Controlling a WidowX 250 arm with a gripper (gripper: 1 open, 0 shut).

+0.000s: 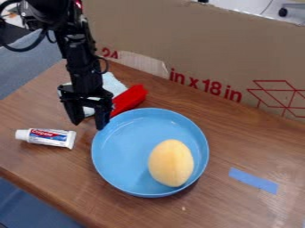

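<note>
My black gripper (87, 114) hangs low at the left, over a white cloth (112, 83) and a red object (128, 99), partly covering both; whether it holds anything cannot be seen clearly. A toothpaste tube (45, 137) lies on the wooden table just in front of it. A blue plate (125, 158) is to the lower right of the gripper, with a pale yellow oval object (170, 164) resting on it.
A cardboard box (202, 44) stands along the back of the table (238, 142). A strip of blue tape (252, 181) is on the right side, where the table is otherwise clear. The table's edge runs along the left.
</note>
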